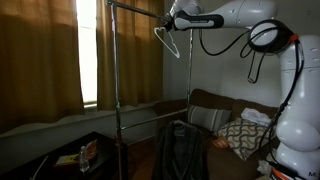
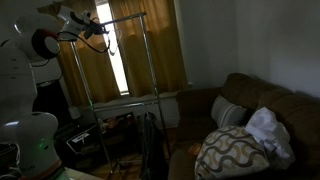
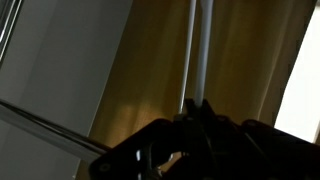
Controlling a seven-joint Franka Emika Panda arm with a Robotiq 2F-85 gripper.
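A thin white clothes hanger (image 1: 173,44) dangles from my gripper (image 1: 166,24), which is shut on it, high up at the metal rack's top bar (image 1: 138,10). In exterior view 2, my gripper (image 2: 101,29) is also up beside the rack's top bar (image 2: 124,18), with the hanger hard to make out there. The wrist view shows the hanger's pale rods (image 3: 206,45) running up from between the dark fingers. A metal rack tube (image 3: 50,128) crosses at lower left. Whether the hook touches the bar cannot be told.
The rack's upright post (image 1: 116,80) stands left of the gripper. Brown curtains (image 1: 40,60) hang behind. A dark, draped item (image 1: 181,150) is below, and a brown sofa with a patterned pillow (image 1: 240,136) stands at right. A dark table (image 1: 65,165) holds small objects.
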